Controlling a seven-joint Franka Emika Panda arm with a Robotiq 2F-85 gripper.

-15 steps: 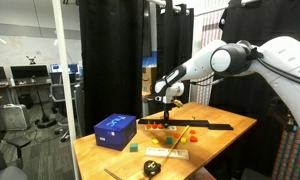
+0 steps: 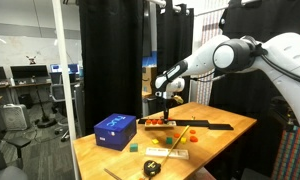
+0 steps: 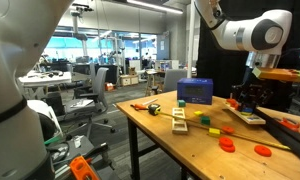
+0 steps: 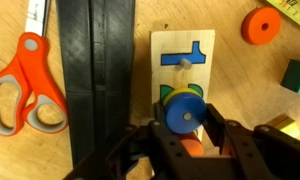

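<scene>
A blue disc [image 4: 184,113] sits between the fingers of my gripper, which is shut on it. Under it shows a wooden board [image 4: 182,44] painted with a blue figure 1 and bearing a small peg [image 4: 186,63]. A yellow piece [image 4: 178,91] peeks out behind the disc, and an orange-red one [image 4: 193,146] shows below it. Whether the disc is on a peg or held above the board cannot be told. From the side, the gripper [image 2: 167,114] is low over the board, at the far part of the table.
Black bars [image 4: 95,70] lie left of the board, with orange-handled scissors [image 4: 28,85] beyond. A red ring [image 4: 261,26], green block [image 4: 298,75] and yellow tape [image 4: 295,10] are on the right. The blue box [image 2: 115,131] stands at the table's left.
The arm's wrist has risen slightly in exterior view 1 over the last second. The objects on the table look unmoved.
</scene>
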